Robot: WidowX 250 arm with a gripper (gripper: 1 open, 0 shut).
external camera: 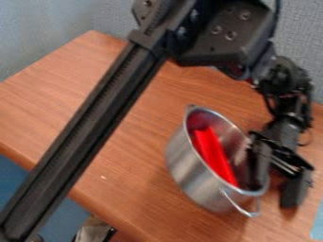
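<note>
A steel pot [190, 163] with two handles stands on the wooden table at the right, tipped slightly, with a red object [214, 151] inside it. My gripper [274, 170] is at the pot's right rim, its dark fingers apart, one appearing inside the pot and the other outside. Whether they touch the wall is hard to tell.
The wooden table [76, 104] is clear to the left of the pot. My long black arm crosses the view from top to lower left. A grey wall rises behind, and the table's front edge runs along the lower left.
</note>
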